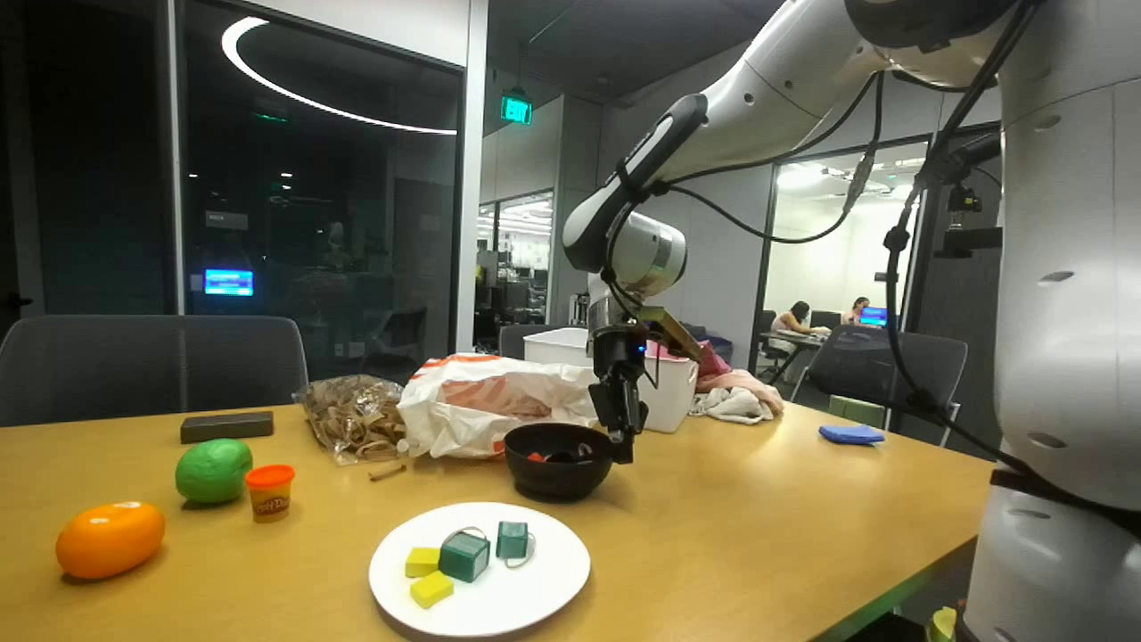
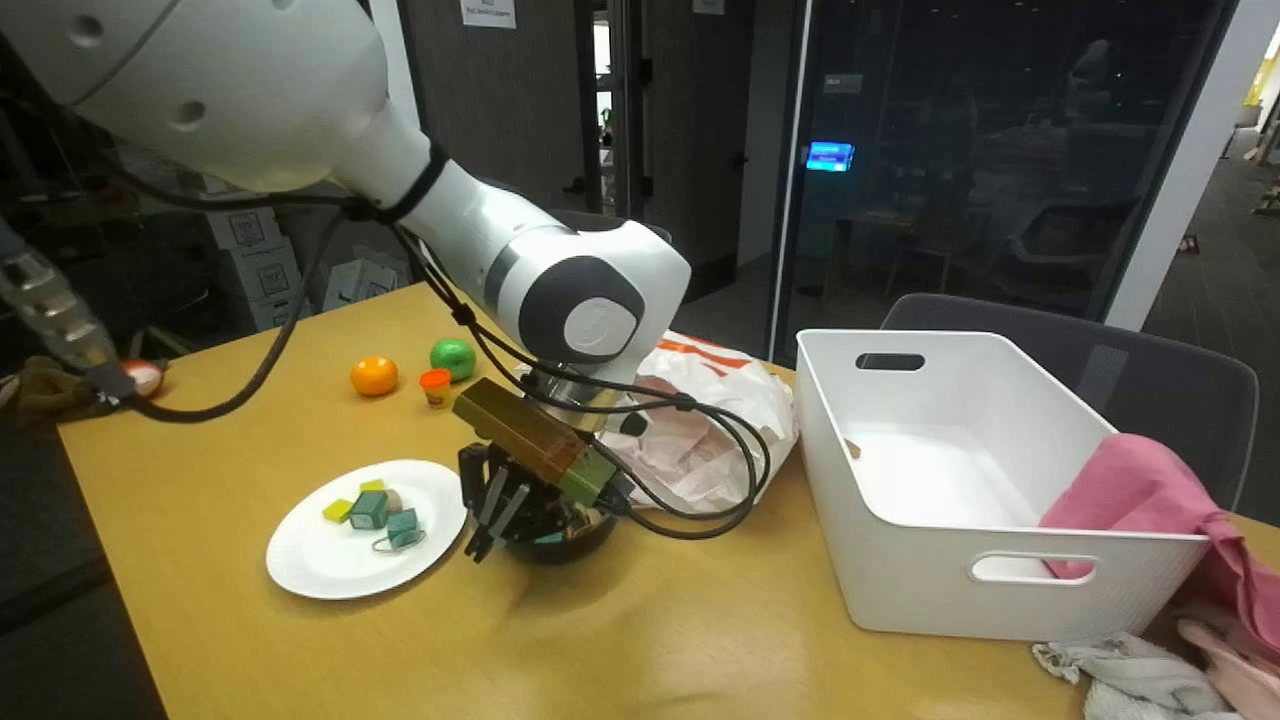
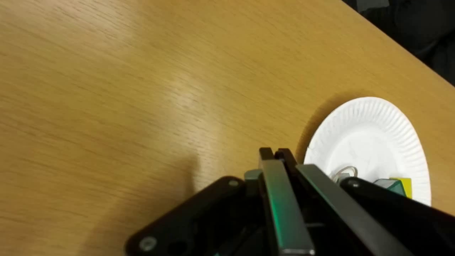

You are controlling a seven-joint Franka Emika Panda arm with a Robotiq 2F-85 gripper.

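Observation:
A black bowl (image 1: 548, 481) with small items inside, one reddish, stands behind the white plate. My gripper (image 1: 622, 454) points down at the bowl's right rim in exterior view 1, seemingly touching its side. In exterior view 2 the gripper (image 2: 479, 552) hides much of the bowl (image 2: 563, 553). The wrist view shows its two fingers (image 3: 282, 200) close together over the table, fingers shut; nothing can be made out between them, and the bowl is out of sight there. On the white plate (image 1: 535, 601) lie two teal blocks (image 1: 464, 557) with loops and yellow blocks (image 1: 432, 588).
A crumpled white bag (image 1: 492, 390) sits right behind the bowl, with a white bin (image 2: 960, 576) beside it. An orange (image 1: 110, 540), a green fruit (image 1: 214, 471) and a Play-Doh tub (image 1: 269, 494) stand left. Table right of the bowl is clear.

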